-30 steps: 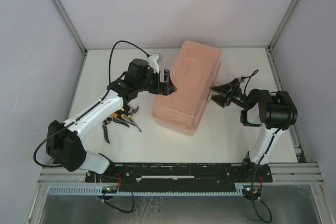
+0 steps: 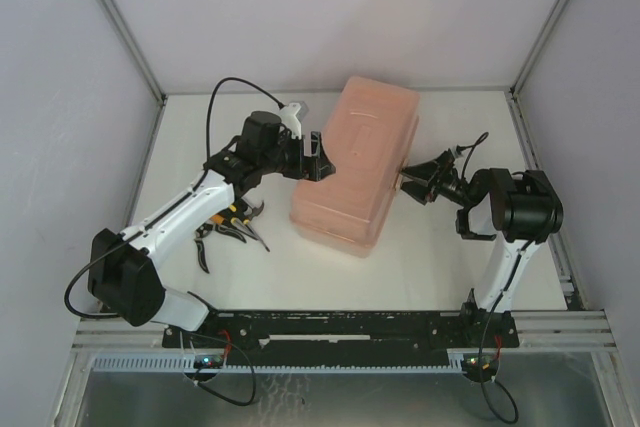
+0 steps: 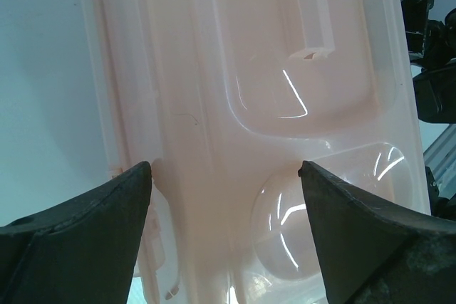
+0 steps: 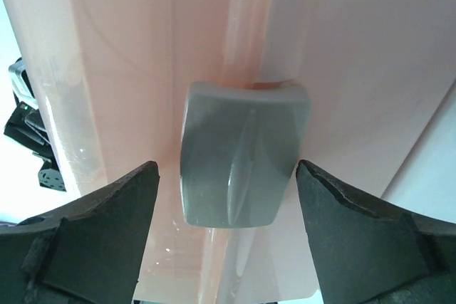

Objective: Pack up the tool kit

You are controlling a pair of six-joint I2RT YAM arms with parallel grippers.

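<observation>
A closed pink plastic case (image 2: 360, 152) lies tilted at the middle of the table. Its grey latch (image 4: 241, 154) shows on the side facing my right arm. My right gripper is at that side, its fingers part open on either side of the latch; the right fingertip appears to touch the latch edge. My left gripper is open above the case's lid, with nothing held between its fingers. Beneath and beside the left arm lie several hand tools (image 2: 232, 222), including pliers with yellow and black handles, partly hidden by the arm.
White table (image 2: 240, 282) is clear in front of the case and to its right (image 2: 430, 247). Walls enclose the table at the back and sides. The left forearm spans the tools' area.
The right arm has shifted very slightly at the case's side. The case, the tools and the left arm look unmoved.
</observation>
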